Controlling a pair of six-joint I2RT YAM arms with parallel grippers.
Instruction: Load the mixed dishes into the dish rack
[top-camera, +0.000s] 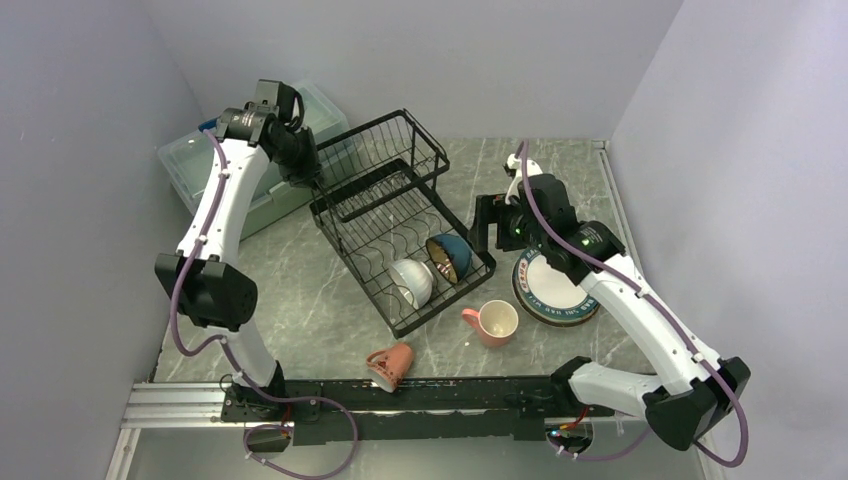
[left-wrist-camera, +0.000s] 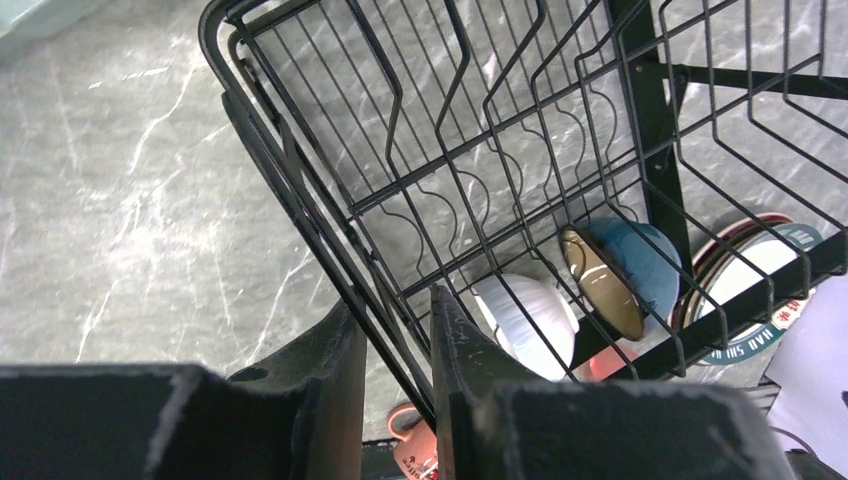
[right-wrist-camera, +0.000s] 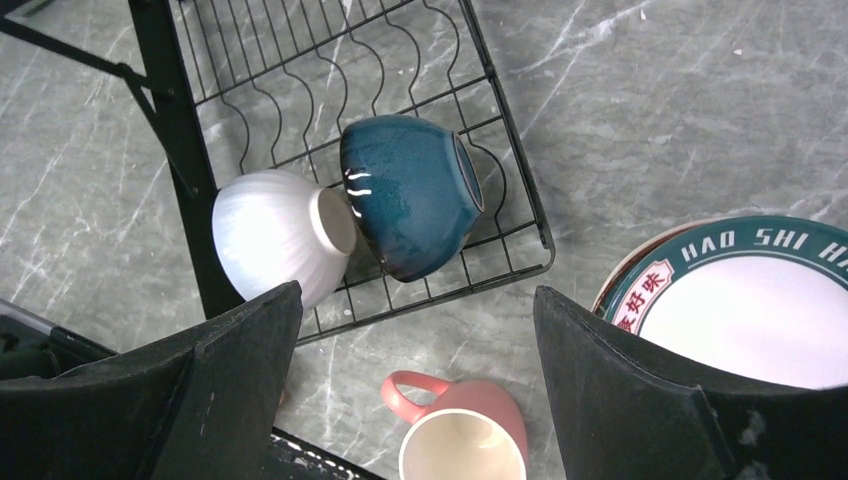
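Observation:
My left gripper is shut on the black frame of the dish rack, at its upper tier's left corner. A white bowl and a blue bowl lie tilted in the lower tier. A pink mug stands in front of the rack; another pink mug lies on its side at the front edge. Stacked plates lie right of the rack. My right gripper hangs open above the rack's right side, empty.
A translucent green bin sits behind the left arm. Grey walls enclose the counter. Bare marble shows left of the rack and at the back right.

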